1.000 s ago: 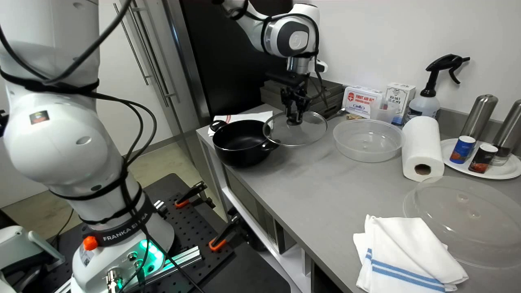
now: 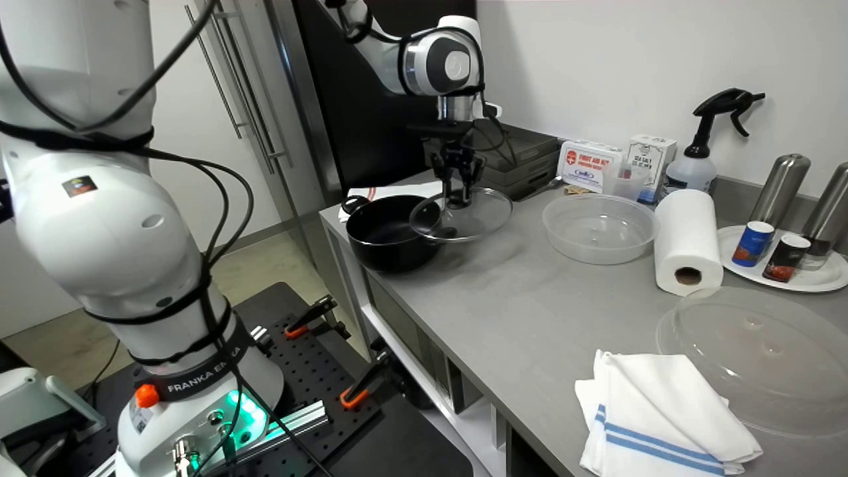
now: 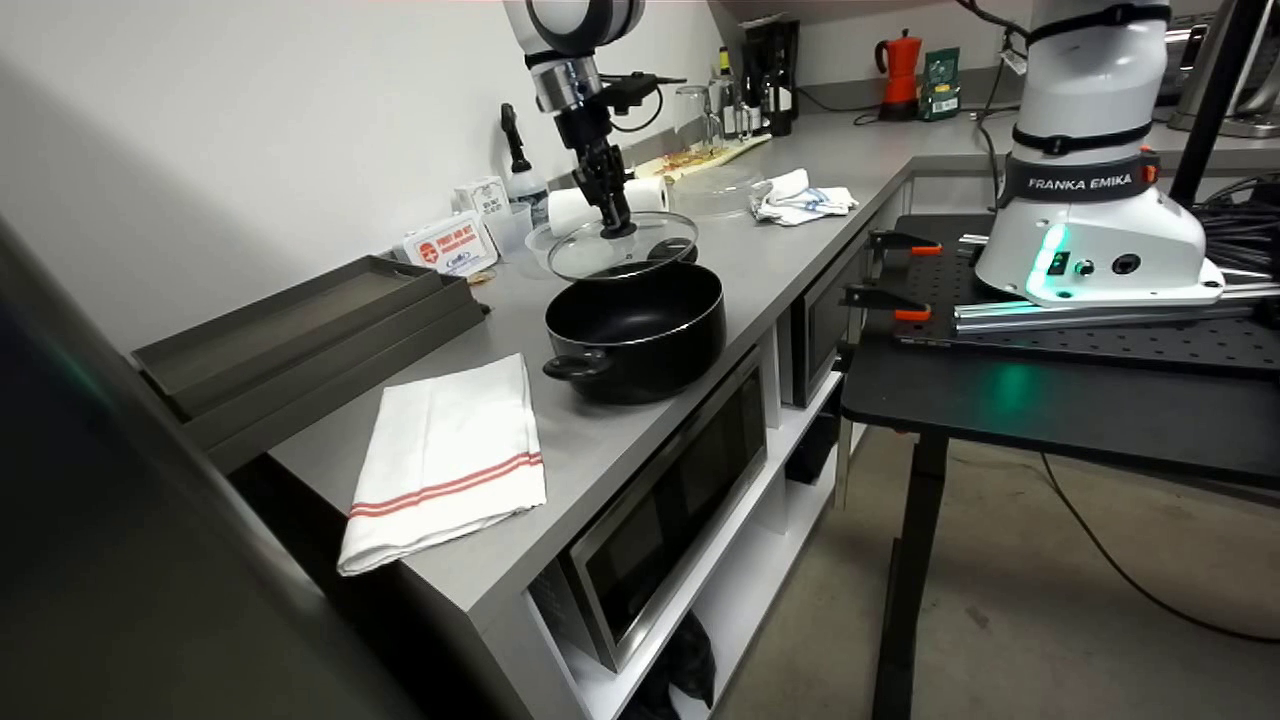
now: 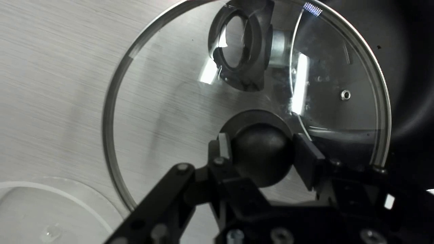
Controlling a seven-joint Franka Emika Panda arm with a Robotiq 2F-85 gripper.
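A clear glass lid (image 2: 485, 220) with a metal rim hangs level above the counter, and my gripper (image 2: 457, 203) is shut on its round black knob (image 4: 261, 152). One finger pad presses each side of the knob in the wrist view. The black pot (image 2: 389, 253) stands uncovered near the counter's edge. Only part of the lid (image 3: 588, 254) overlaps the pot (image 3: 648, 358); most of it is off to the side, over the bare counter. Through the glass, one pot handle (image 4: 248, 77) shows in the wrist view.
A white towel with red stripes (image 3: 444, 450) lies by the pot, and grey trays (image 3: 300, 324) are stacked behind. A clear plastic bowl (image 2: 600, 230) and a paper towel roll (image 2: 688, 238) sit to the right. The counter's middle is free.
The arm has carried the lid to the left in exterior view 1, so its edge now overlaps the pot's near handle and rim more. The pot has not moved.
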